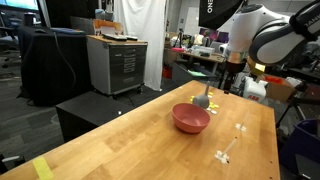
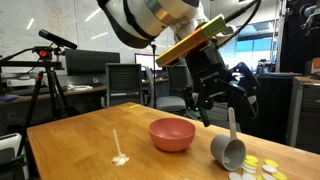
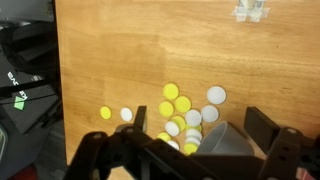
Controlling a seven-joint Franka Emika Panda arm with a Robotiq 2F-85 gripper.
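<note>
A grey cup (image 2: 228, 151) lies tipped on the table with its mouth facing the exterior view 2 camera; a thin upright grey piece (image 2: 232, 122) rises at it. Yellow and white discs (image 3: 180, 104) are scattered beside the cup, which shows at the bottom of the wrist view (image 3: 226, 140). The red bowl (image 1: 191, 118) stands nearby and looks empty from what shows. My gripper is open above the table near the cup and discs, its fingers (image 3: 93, 150) wide apart, nothing held.
A thin white upright stick on a small base (image 2: 118, 148) stands apart on the wooden table (image 1: 120, 150). Much of the table on the bowl's other side is bare. A drawer cabinet (image 1: 118, 65) and chairs are behind.
</note>
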